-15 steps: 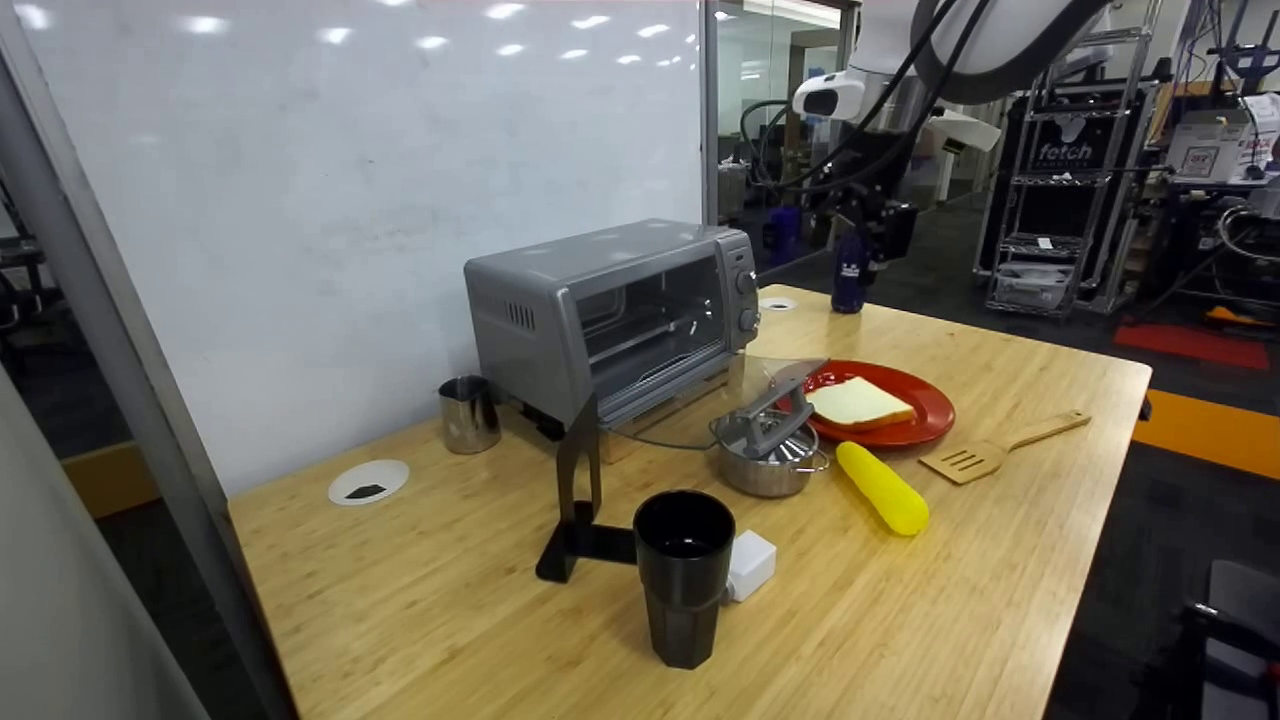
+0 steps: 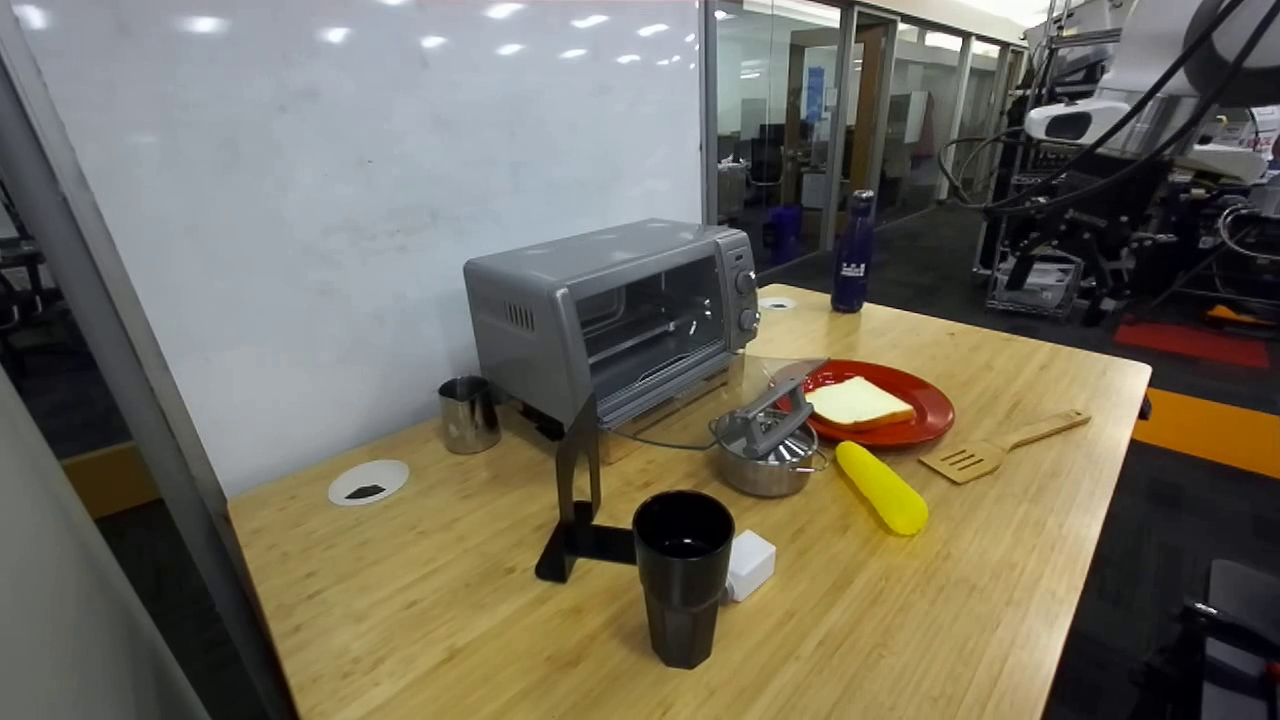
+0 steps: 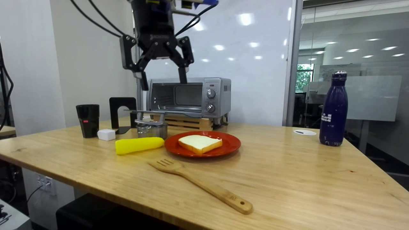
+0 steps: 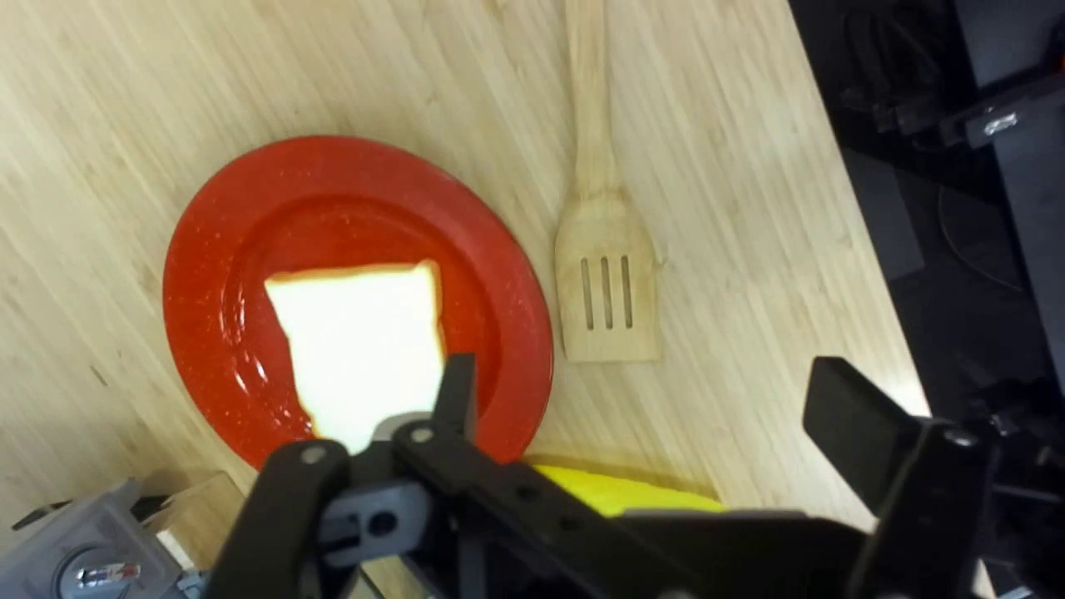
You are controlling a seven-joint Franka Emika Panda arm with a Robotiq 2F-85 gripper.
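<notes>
My gripper [image 3: 164,83] hangs open in the air above the table, its fingers wide apart and nothing between them. In the wrist view, one finger [image 4: 457,394] overlaps the edge of the red plate [image 4: 499,289] and the other [image 4: 849,429] lies over the table's edge. A slice of white bread [image 4: 364,344] rests on the plate. Beside the plate lies a wooden slotted spatula [image 4: 609,289], flat on the table, its slotted end pointing toward the gripper. Part of a yellow object [image 4: 619,489] shows beneath the gripper; exterior view 1 shows this yellow object [image 2: 882,486] whole.
The toaster oven [image 2: 606,312] stands open by the whiteboard. A lidded steel pot [image 2: 768,456], a black cup [image 2: 684,576], a white block [image 2: 751,564], a black stand [image 2: 576,528] and a metal pitcher [image 2: 469,415] share the table. A blue bottle [image 3: 333,111] stands at the far corner.
In exterior view 1 the arm and gripper have moved right, from near the blue bottle to beyond the spatula's side of the table. The objects on the table stay put.
</notes>
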